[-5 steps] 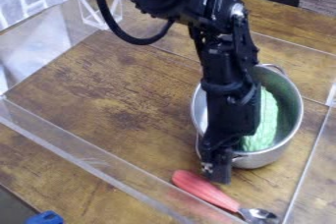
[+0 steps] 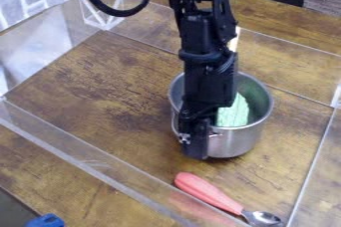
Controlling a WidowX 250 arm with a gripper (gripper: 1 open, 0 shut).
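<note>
My black gripper (image 2: 194, 136) reaches down from the top, low at the front-left of a steel pot (image 2: 249, 136), overlapping its wall; whether its fingers are open or shut on the wall is hard to tell. A pale green item (image 2: 233, 112) lies inside the pot, partly hidden by the arm. A spoon with a pink handle (image 2: 206, 192) lies on the wooden table (image 2: 87, 102) in front of the pot.
A small blue object (image 2: 46, 220) is at the bottom-left corner. Clear strips run across the table's lower left and right. The left of the wooden surface is free.
The gripper and pot have moved left and back, away from the spoon, and more of the spoon's surroundings shows. The spoon stays where it was.
</note>
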